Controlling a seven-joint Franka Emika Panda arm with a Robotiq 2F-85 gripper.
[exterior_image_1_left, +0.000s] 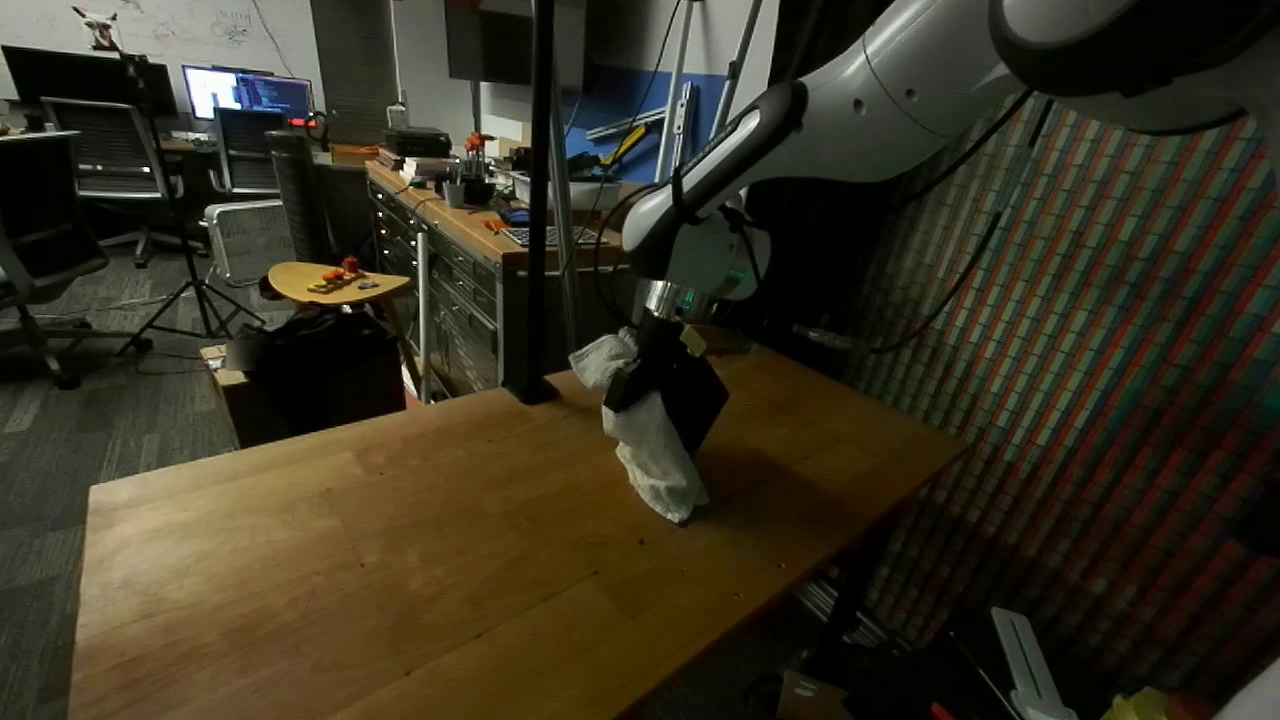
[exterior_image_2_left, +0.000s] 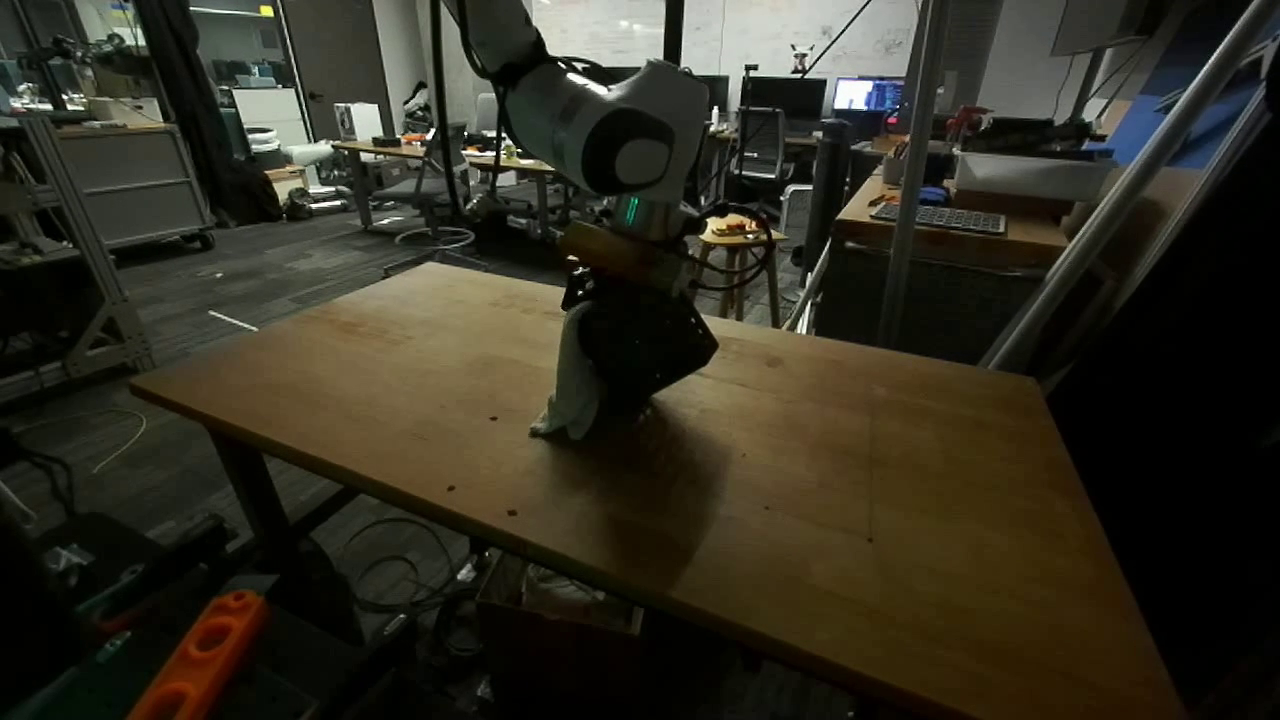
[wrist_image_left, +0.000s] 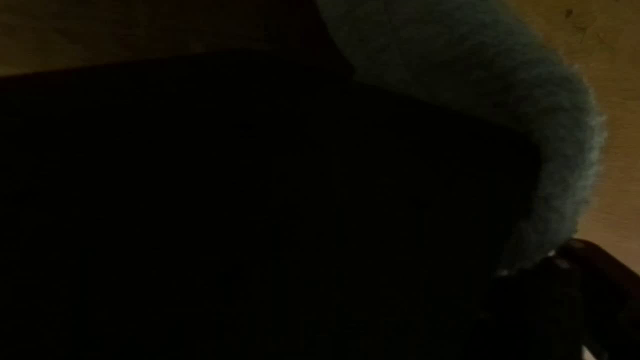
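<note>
A white cloth (exterior_image_1_left: 655, 454) hangs from my gripper (exterior_image_1_left: 638, 379), bunched under a black finger, one end sticking out to the left. Its lower end reaches down to the tabletop or just above it. Right beside the cloth is a dark boxy object (exterior_image_1_left: 701, 394), tilted and close against the gripper; whether the fingers grip it too, I cannot tell. From the other side, the dark object (exterior_image_2_left: 648, 342) hides most of the fingers, and the cloth (exterior_image_2_left: 573, 382) droops at its left. In the wrist view a black shape fills most of the picture, with the cloth (wrist_image_left: 567, 144) curving around its edge.
The wooden table (exterior_image_1_left: 360, 540) is otherwise bare, with wide free room at the left and front. A black post (exterior_image_1_left: 536, 240) rises at its far edge. A drawer cabinet (exterior_image_1_left: 462, 288) with clutter stands beyond it.
</note>
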